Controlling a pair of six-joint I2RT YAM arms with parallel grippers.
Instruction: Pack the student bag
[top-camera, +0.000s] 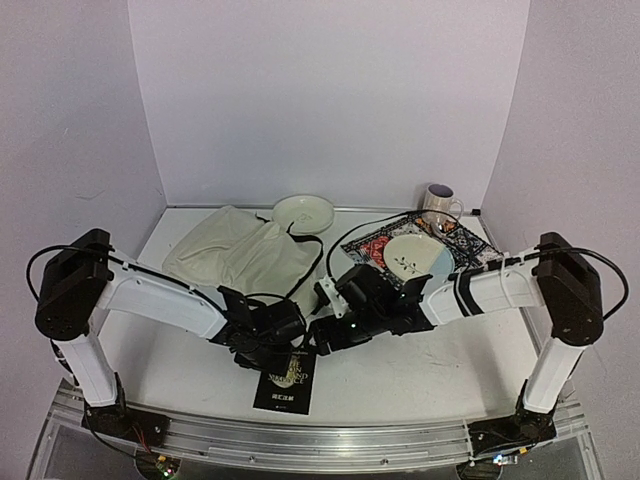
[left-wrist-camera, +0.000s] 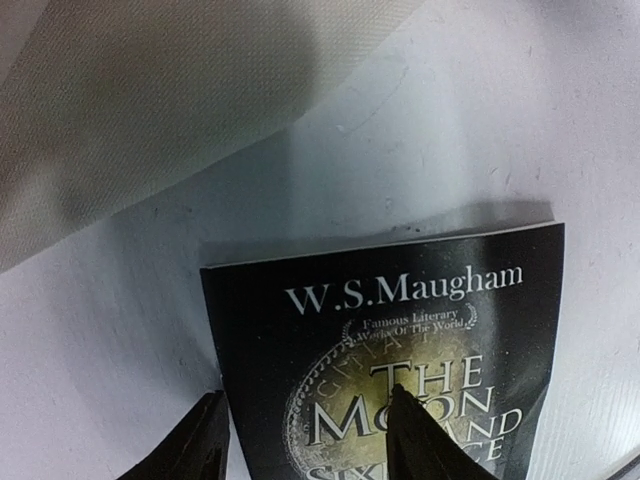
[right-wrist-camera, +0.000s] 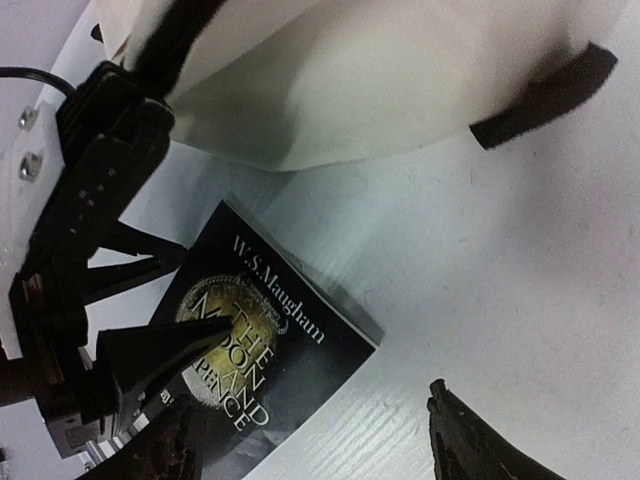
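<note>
A black book (top-camera: 285, 392), titled The Moon and Sixpence, lies flat near the table's front edge, turned slightly. My left gripper (top-camera: 288, 362) is over it; in the left wrist view its parted fingers (left-wrist-camera: 205, 440) show against the cover and its left edge. Whether they touch the book I cannot tell. The cream cloth bag (top-camera: 245, 250) lies behind, with a dark strap. To the right of the book, my right gripper (top-camera: 318, 342) hangs low, open and empty, its fingers (right-wrist-camera: 460, 440) wide apart in the right wrist view.
On the right, a patterned mat (top-camera: 370, 248) carries a plate (top-camera: 405, 265), and a mug (top-camera: 437, 199) stands at its back. A pale round dish (top-camera: 303, 213) sits behind the bag. The front right of the table is bare.
</note>
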